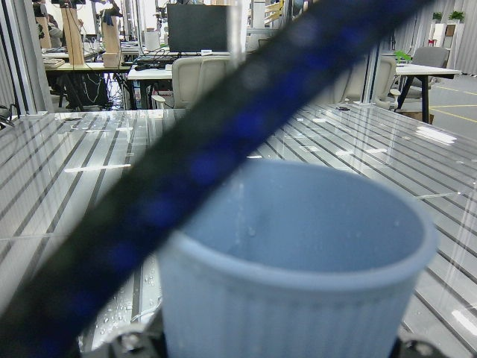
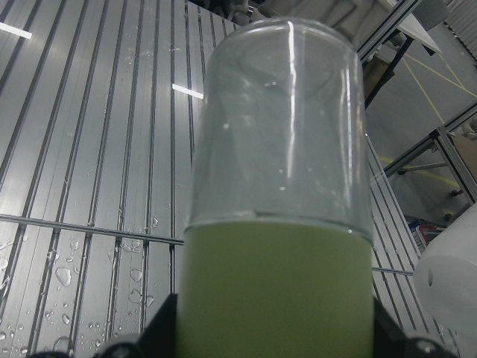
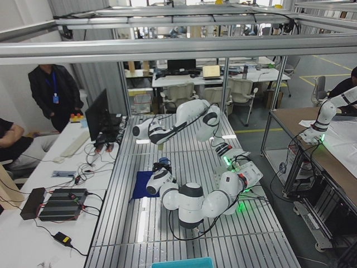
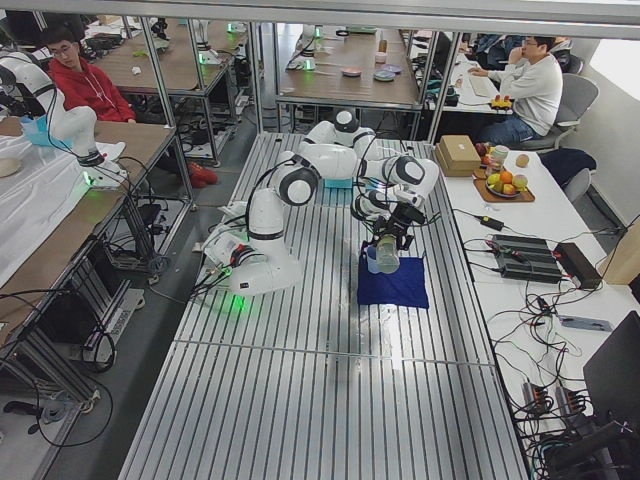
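In the left wrist view a light blue ribbed cup point(image 1: 291, 298) fills the lower middle, held upright by my left gripper, whose fingertips are barely visible at the bottom edge; a blurred dark band crosses in front. The camera right view shows this cup point(image 4: 372, 262) beside a clear cup with a green band point(image 4: 388, 258), over a dark blue cloth point(image 4: 395, 290). In the right wrist view my right gripper is shut on that clear cup point(image 2: 276, 291), which has a pale green lower section. Whether it holds liquid is unclear.
Water drops lie on the slatted metal surface point(image 2: 89, 186). A turquoise bin point(image 3: 181, 262) stands at the near end in the camera left view. A side table with fruit and electronics point(image 4: 525, 260) runs alongside; a person stands beside the rig.
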